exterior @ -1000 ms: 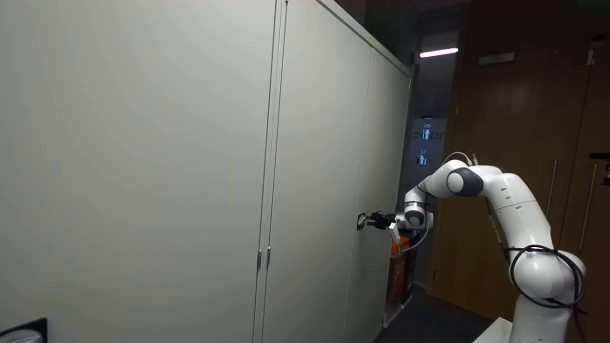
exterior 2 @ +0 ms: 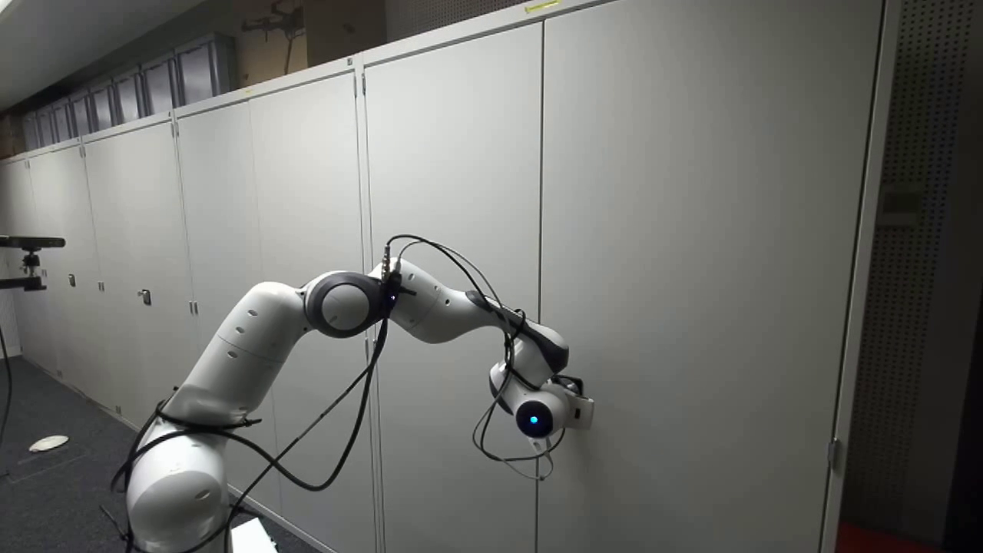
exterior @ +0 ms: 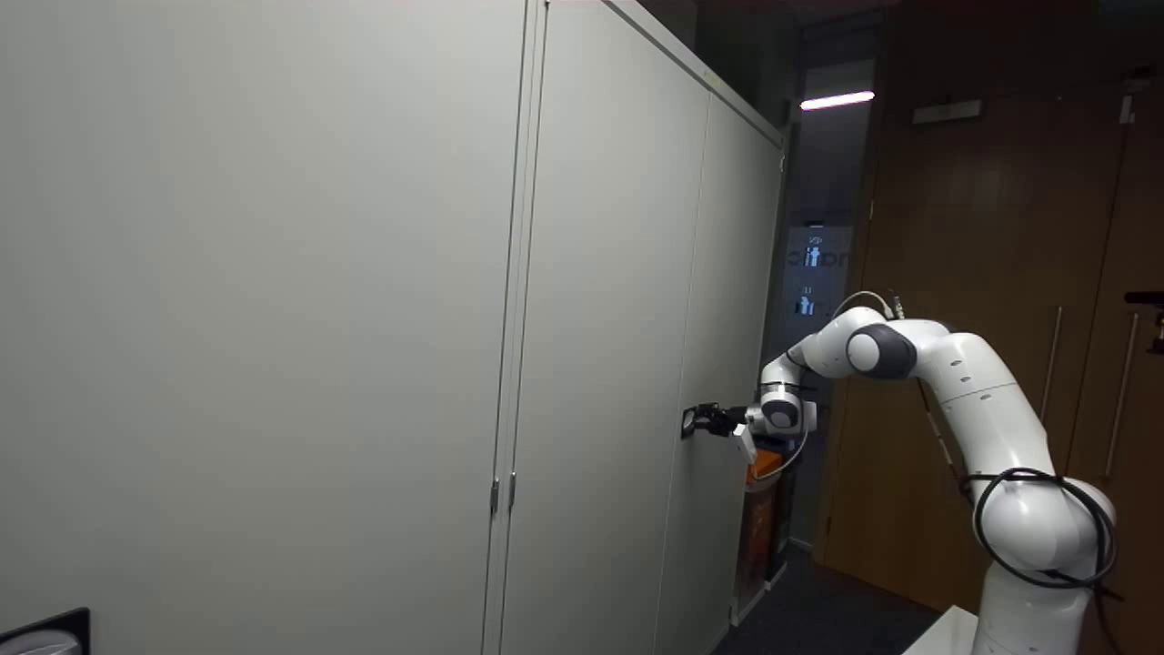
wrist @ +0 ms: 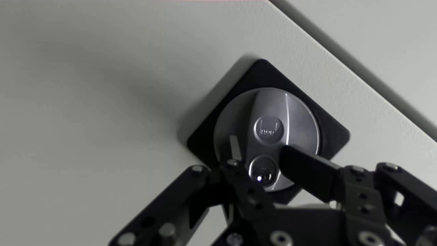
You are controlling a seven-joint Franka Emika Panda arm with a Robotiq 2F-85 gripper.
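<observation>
A round grey turn handle (wrist: pixel 268 110) on a black square plate (wrist: pixel 262 71) is set in the cabinet door, near the door's edge. Its raised ridge carries a logo and a lock cylinder. In the wrist view my gripper has its fingers on either side of the ridge's lower part. The right finger (wrist: pixel 307 168) appears close against the ridge; some space shows beside the left one. Whether either touches cannot be told. From the side, in exterior view 1, the gripper (exterior: pixel 704 419) reaches right up to the handle. The arm hides the handle in exterior view 2.
Tall grey cabinet doors (exterior 2: pixel 700 230) form a wall in front of the arm, all shut. Beyond the cabinet's end stand orange boxes (exterior: pixel 764 466). Cables (exterior 2: pixel 359 396) hang loosely along the arm. A round white object lies on the carpet (exterior 2: pixel 64 488) at the left.
The arm's wrist and gripper have moved forward, toward the cabinet, so the fingers are now at the handle instead of slightly short of it. The doors look unmoved.
</observation>
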